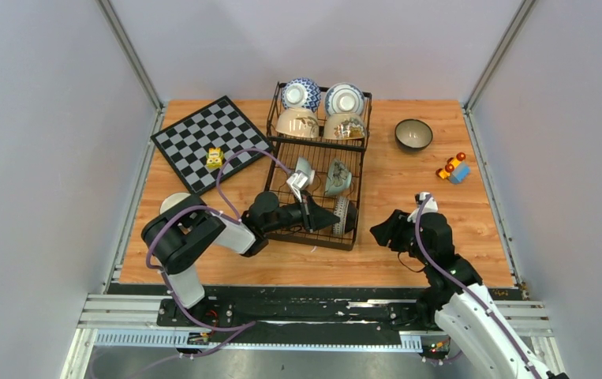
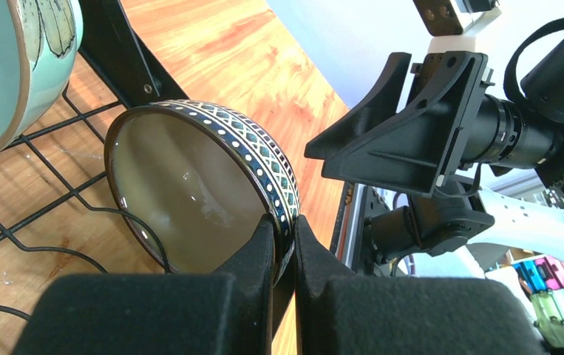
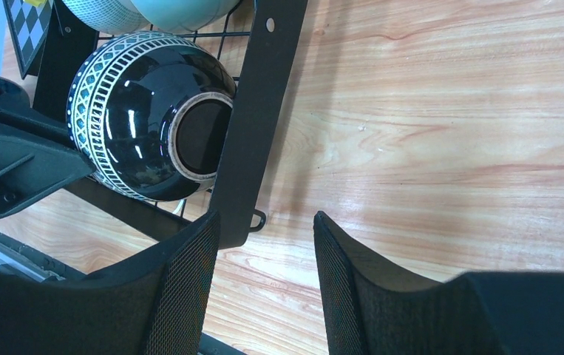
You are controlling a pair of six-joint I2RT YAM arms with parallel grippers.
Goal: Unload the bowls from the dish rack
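Note:
A dark bowl with a patterned band (image 3: pixel 138 118) rests on its side in the lower rack (image 3: pixel 249 133); my left gripper is shut on its rim. Behind it are a pale green bowl (image 1: pixel 338 178) and a white one (image 1: pixel 305 167). The upper tier holds blue-patterned bowls (image 1: pixel 301 95) (image 1: pixel 345 101) and floral bowls (image 1: pixel 297 122) (image 1: pixel 345 126). My right gripper stands open beside the rack's right front corner, nothing between its fingers.
A separate bowl (image 1: pixel 413 134) and a toy (image 1: pixel 455 168) are on the right of the table. A chessboard (image 1: pixel 203 130) with a yellow item (image 1: pixel 215 157) lies left. Bare wood lies right of the rack.

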